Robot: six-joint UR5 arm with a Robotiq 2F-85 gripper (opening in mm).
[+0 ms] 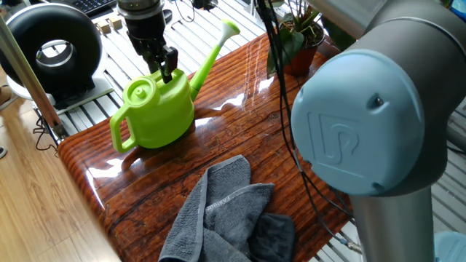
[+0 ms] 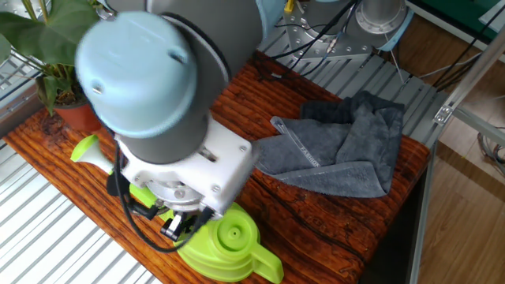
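Observation:
A bright green watering can (image 1: 164, 115) stands upright on the glossy wooden table (image 1: 226, 138), its spout pointing to the back right in exterior view 1. My black gripper (image 1: 166, 73) points down at the top of the can, its fingertips right by the upper handle. Whether they touch it, and how far apart they are, does not show clearly. In exterior view 2 the wrist covers much of the gripper (image 2: 175, 226), while the can's lid and rear handle (image 2: 267, 263) show beside it.
A crumpled grey towel (image 1: 226, 211) lies on the table. A potted plant (image 1: 300, 58) stands at the back, near the spout. Black cables (image 1: 285, 94) hang along the arm. Off the table is a black ring-shaped object (image 1: 54, 54). Bare wood lies between can and towel.

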